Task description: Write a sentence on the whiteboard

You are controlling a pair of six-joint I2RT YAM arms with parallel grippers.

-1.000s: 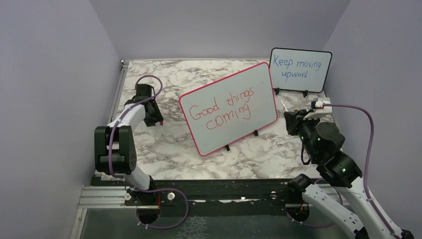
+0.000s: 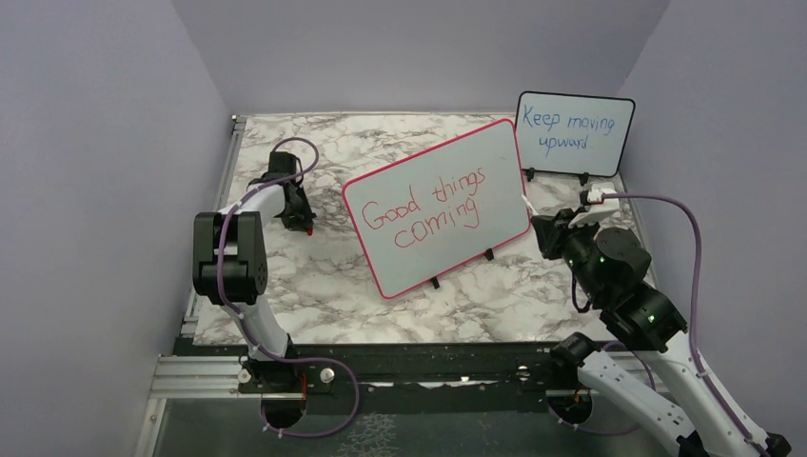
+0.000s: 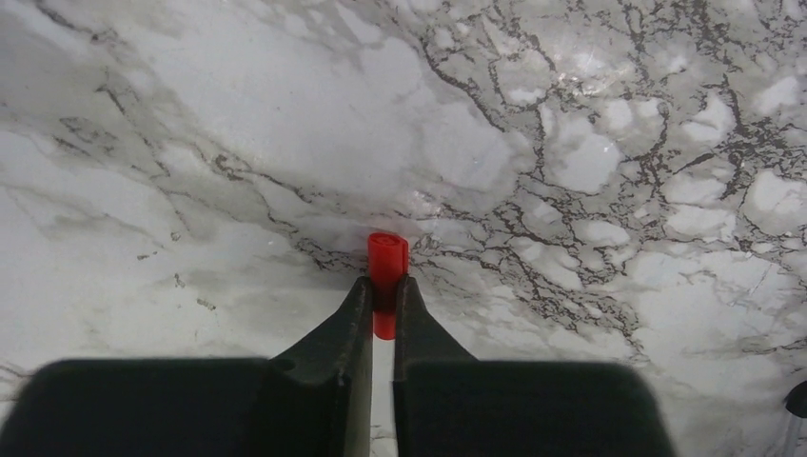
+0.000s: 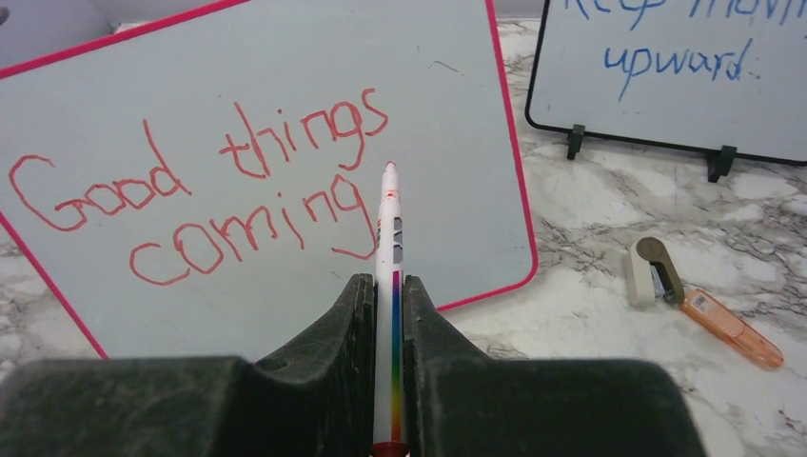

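Red handwriting reading "Good things coming" covers the pink-framed whiteboard (image 2: 381, 262) in the middle of the table. My right gripper is shut on a white marker (image 4: 385, 243), its uncapped tip pointing up and forward, at the board's right side in the top view. On the left of the table, my left gripper has its fingers closed around the red marker cap (image 3: 387, 255). The cap's far end sticks out beyond the fingertips, over the marble. From the left wrist view I cannot tell whether it touches the surface.
A black-framed board (image 2: 576, 133) with blue writing, "Keep moving upward", stands at the back right. Near it lie a beige-and-brown item (image 4: 652, 271) and an orange one (image 4: 731, 328). Bare marble table (image 2: 305, 305) separates my left arm from the main whiteboard.
The left gripper moved toward the back and down. The right gripper, holding the marker, shifted slightly left towards the whiteboard.
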